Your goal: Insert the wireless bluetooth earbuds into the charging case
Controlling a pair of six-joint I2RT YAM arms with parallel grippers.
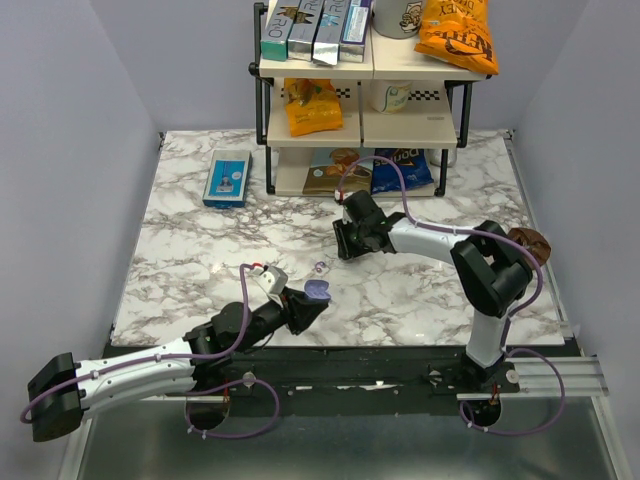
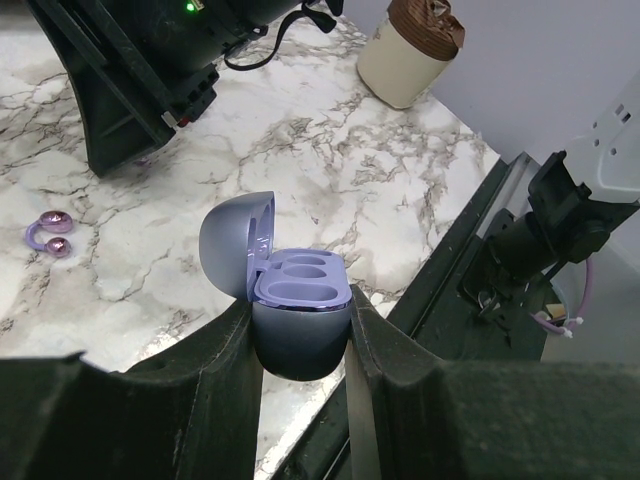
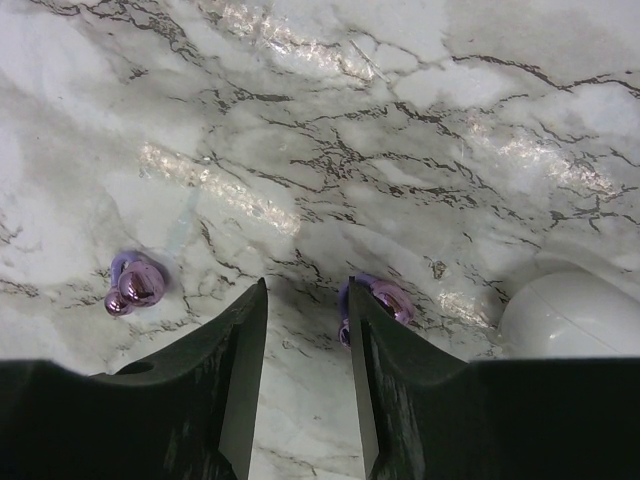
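My left gripper is shut on the lilac charging case point(image 2: 300, 290), whose lid stands raised and whose two wells look empty. In the top view the case point(image 1: 317, 288) is held near the table's front edge. One purple curved earbud point(image 2: 50, 234) lies on the marble, also visible in the top view as a small earbud point(image 1: 320, 268). Over the table, my right gripper is part open, its gap showing bare marble. A second earbud point(image 3: 390, 300) lies partly hidden behind its right finger point(image 3: 360, 330). Off to the left is the other earbud point(image 3: 135, 283).
A shelf rack point(image 1: 415, 128) with snack bags and boxes stands at the back. A blue box point(image 1: 227, 178) lies at the back left, and a brown-lidded canister point(image 2: 410, 50) stands at the right. A white rounded object point(image 3: 575, 315) is near my right gripper.
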